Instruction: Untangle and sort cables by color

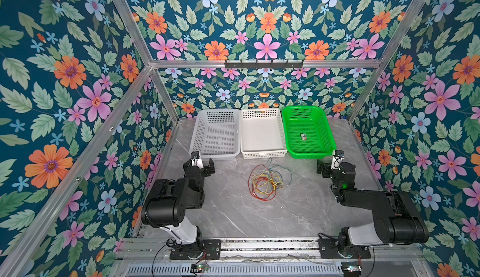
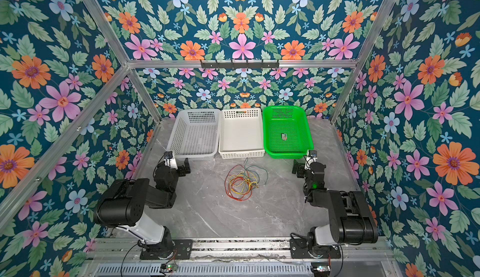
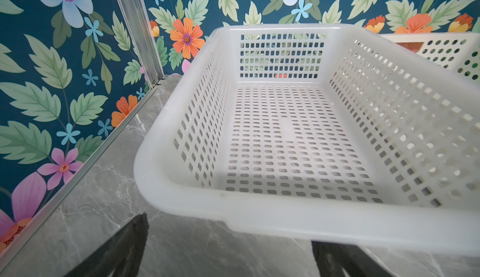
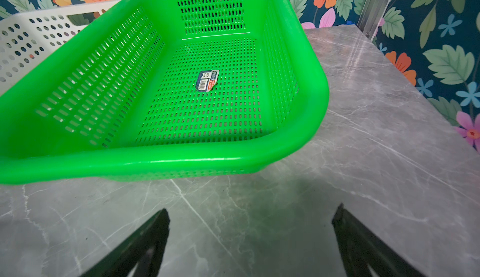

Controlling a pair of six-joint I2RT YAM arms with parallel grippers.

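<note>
A tangle of red, yellow and green cables (image 1: 265,182) lies on the grey marble table (image 1: 225,212), near the middle. Behind it stand a grey-white mesh basket (image 1: 216,132), a white basket (image 1: 262,132) and a green basket (image 1: 307,132), side by side; no cables show in them. My left gripper (image 1: 199,164) stands open at the near edge of the grey-white basket, with nothing between its fingers. My right gripper (image 1: 327,167) is likewise open and empty, by the near edge of the green basket.
A small label (image 4: 207,80) lies on the green basket's floor. The table is bare to either side of the tangle and in front of it. Flowered walls and metal rails (image 1: 160,64) enclose the workspace.
</note>
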